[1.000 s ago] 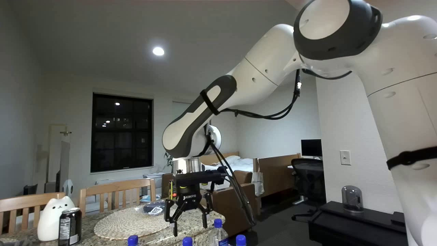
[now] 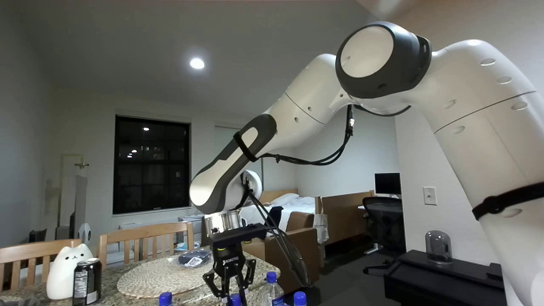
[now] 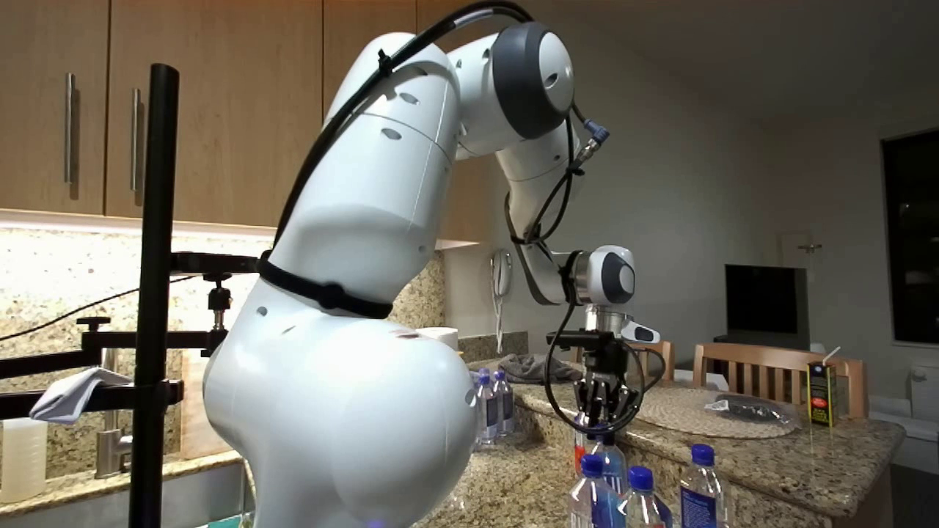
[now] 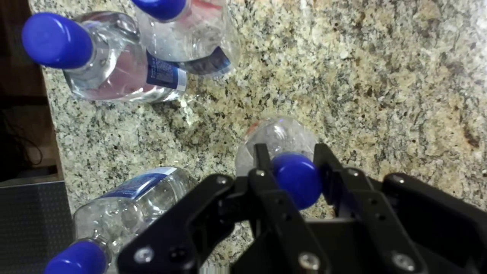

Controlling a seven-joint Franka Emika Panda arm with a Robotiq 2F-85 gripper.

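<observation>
Blue-capped water bottles stand on the speckled granite counter [image 4: 365, 82]. In the wrist view, my gripper is shut on the blue cap [image 4: 297, 182] of one clear bottle [image 4: 280, 137], with a finger on each side. That bottle's base appears to rest on the counter. In exterior view 1, the gripper [image 2: 232, 295] points down at the bottom edge, around a blue cap [image 2: 236, 300]; the bottle below is cut off. Exterior view 2 has the gripper [image 3: 598, 422] behind the nearer bottles, above a partly hidden bottle [image 3: 609, 457].
Other bottles stand close by: two at upper left [image 4: 123, 68] [image 4: 191, 41] and one at lower left [image 4: 132, 205]. The counter's left edge [image 4: 57, 137] runs beyond them. Open granite lies to the right. A round woven mat [image 2: 153, 278] covers part of the table behind.
The arm has come down and shifted left in exterior view 1. The gripper's fingers, spread above the caps before, have closed around one blue cap.
</observation>
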